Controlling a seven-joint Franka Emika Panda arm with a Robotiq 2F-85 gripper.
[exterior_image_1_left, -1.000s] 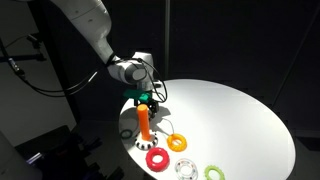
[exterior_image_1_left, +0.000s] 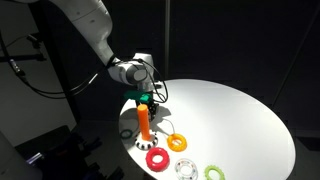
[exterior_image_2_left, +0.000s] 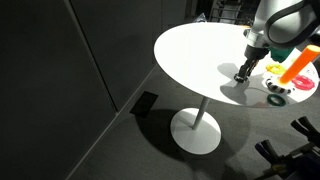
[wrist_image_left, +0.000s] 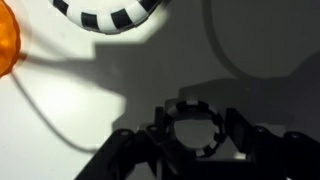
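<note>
At the left part of the round white table my gripper (exterior_image_1_left: 150, 98) points down, low over the surface. A small black-and-white ring (wrist_image_left: 207, 151) shows between its dark fingers in the wrist view. The fingers stand apart, one at each side of the ring; whether they press on it cannot be made out. An upright orange post (exterior_image_1_left: 144, 122) rises in front of the gripper, near the table edge, with a black-and-white ring (exterior_image_1_left: 147, 143) around its foot. In exterior view 2 the gripper (exterior_image_2_left: 242, 76) reaches close to the tabletop, beyond the post (exterior_image_2_left: 298, 64).
Around the post lie a red ring (exterior_image_1_left: 157, 159), an orange ring (exterior_image_1_left: 177, 142), a pale patterned ring (exterior_image_1_left: 186, 169) and a green ring (exterior_image_1_left: 214, 173). A dark ring (exterior_image_2_left: 276, 100) is near the table's rim. The table's far right side (exterior_image_1_left: 235, 115) is clear.
Over the last second the arm and gripper show hardly any movement. The post and the rings stay where they were.
</note>
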